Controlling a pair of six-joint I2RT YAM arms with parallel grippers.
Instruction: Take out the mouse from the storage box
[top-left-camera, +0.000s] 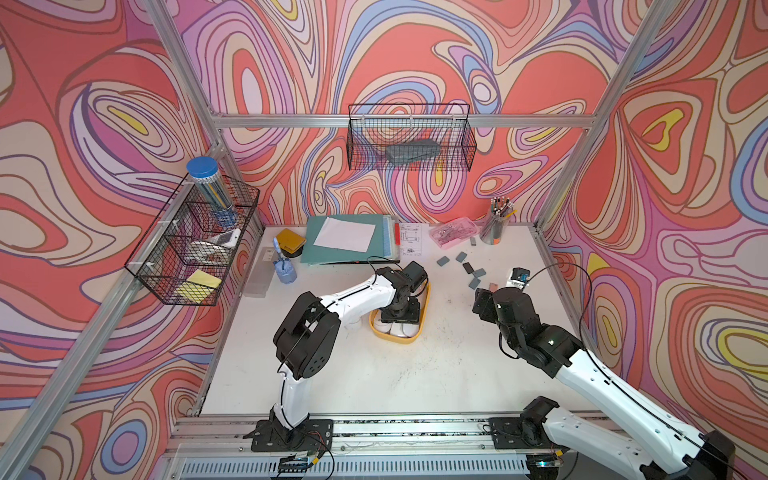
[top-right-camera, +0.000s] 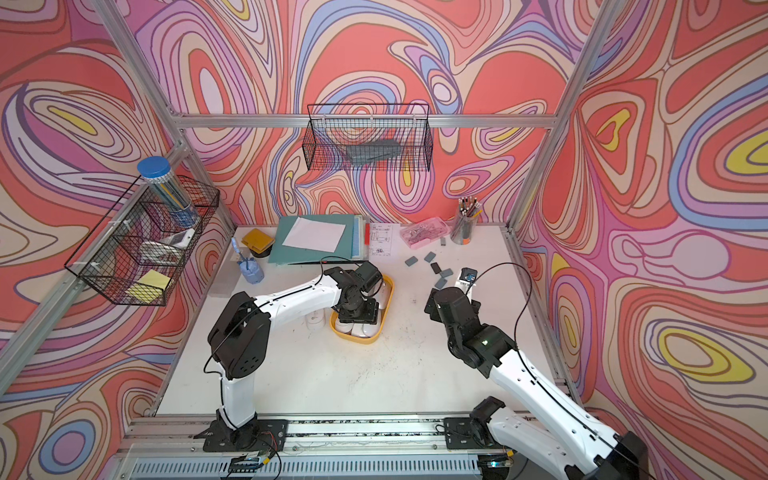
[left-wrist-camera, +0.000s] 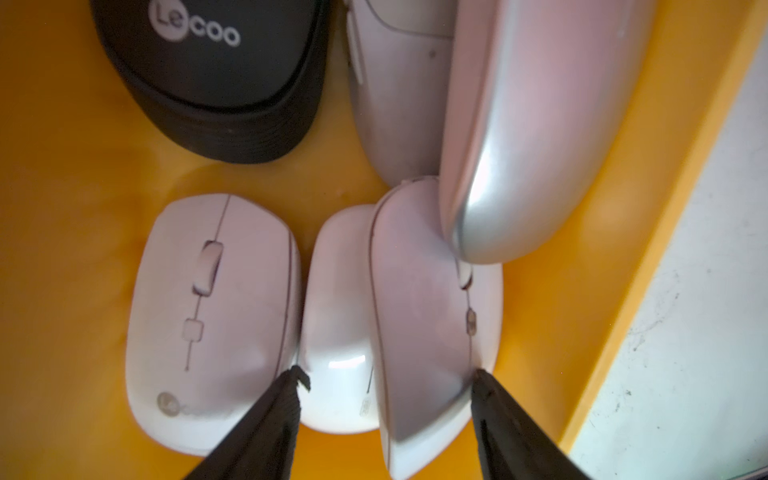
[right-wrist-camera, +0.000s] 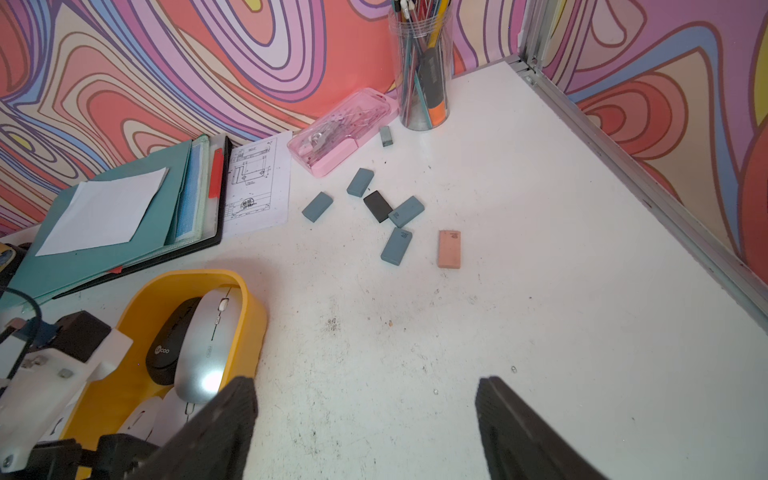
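Note:
The yellow storage box (right-wrist-camera: 248, 336) holds several mice: a black one (left-wrist-camera: 208, 72), a silver-pink one (left-wrist-camera: 544, 112) along the right wall, and white ones (left-wrist-camera: 208, 336) in the lower part, one (left-wrist-camera: 416, 336) tilted on another. My left gripper is down in the box, open, its fingertips either side of the tilted white mouse and the one beneath it. In the top views its wrist hides much of the box. My right gripper stands apart over the right side of the table, its fingers apart with only tabletop between them.
Folders (top-left-camera: 312, 252) and a paper sheet lie behind the box. A pink case (top-left-camera: 453, 232), a pen holder (top-left-camera: 493, 230) and several small blocks (right-wrist-camera: 396, 246) are at the back right. A blue cup (top-left-camera: 285, 272) stands at the left. The front table (top-left-camera: 424, 376) is clear.

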